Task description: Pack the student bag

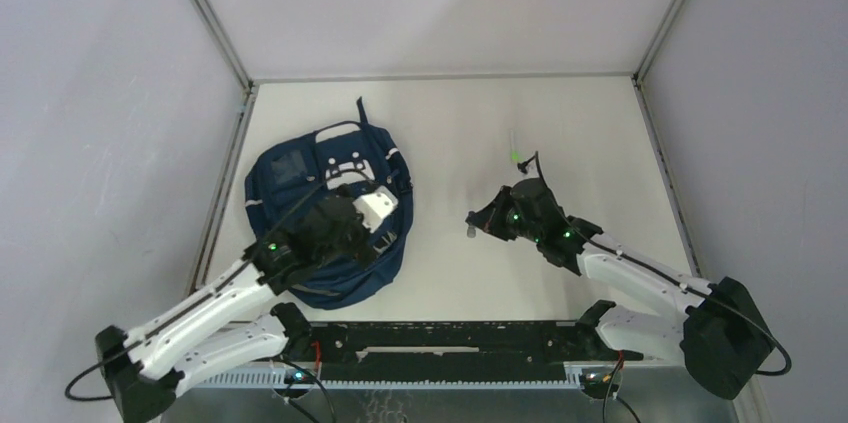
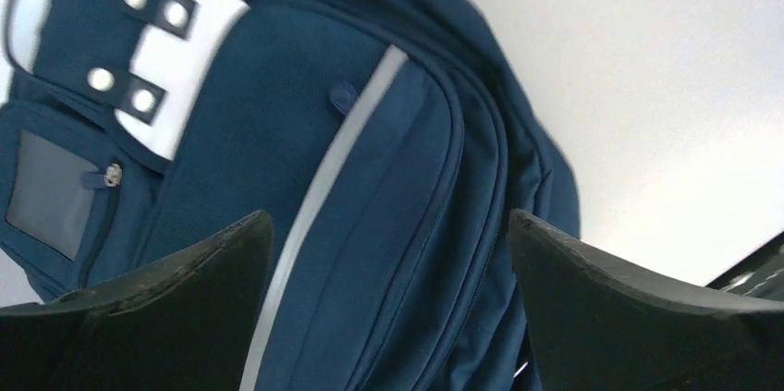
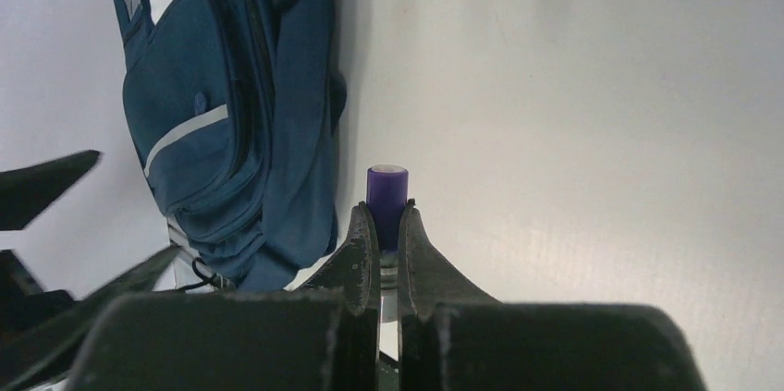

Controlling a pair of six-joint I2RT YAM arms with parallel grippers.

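Observation:
The navy student bag (image 1: 280,173) lies on the table's left half, its front pocket (image 2: 351,215) with a grey stripe. Above it my left gripper is open, with only bag fabric visible between and below its fingers. My right gripper is shut on a small purple-capped cylinder (image 3: 386,186), possibly a glue stick or marker, held upright over bare table to the right of the bag.
A thin green-and-white item (image 1: 514,155) lies at the back right, near the right arm. The white table (image 1: 450,113) is otherwise clear right of the bag. Walls stand at the sides and back.

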